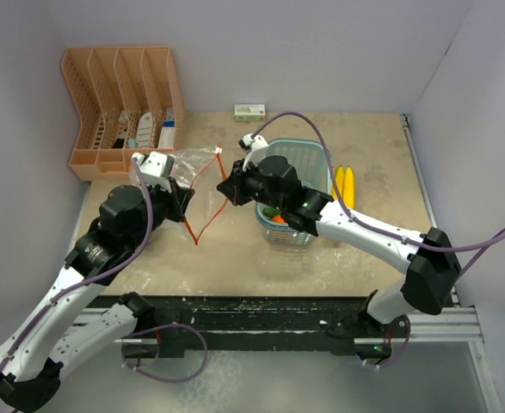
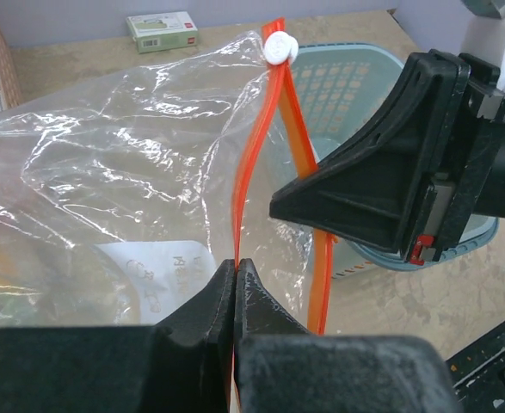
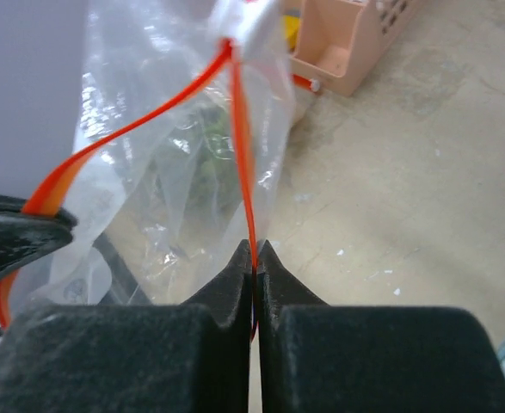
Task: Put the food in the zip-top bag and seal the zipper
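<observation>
The clear zip top bag (image 1: 202, 194) stands with its mouth spread into a loop of two orange zipper strips. My left gripper (image 1: 187, 200) is shut on the near-left strip, which runs between its fingertips in the left wrist view. Facing it, my right gripper (image 1: 223, 190) is shut on the opposite strip; the right wrist view shows that orange strip (image 3: 245, 163) entering its closed tips. A white slider (image 2: 280, 47) sits at the zipper's far end. Through the film in the right wrist view a blurred green item (image 3: 218, 155) shows inside the bag.
A light-blue basket (image 1: 325, 163), partly covered by my right arm, holds green and orange food. Bananas (image 1: 344, 185) lie to its right. At the back stand a peach divided rack (image 1: 76, 159) and a small box (image 1: 249, 113). The front of the table is clear.
</observation>
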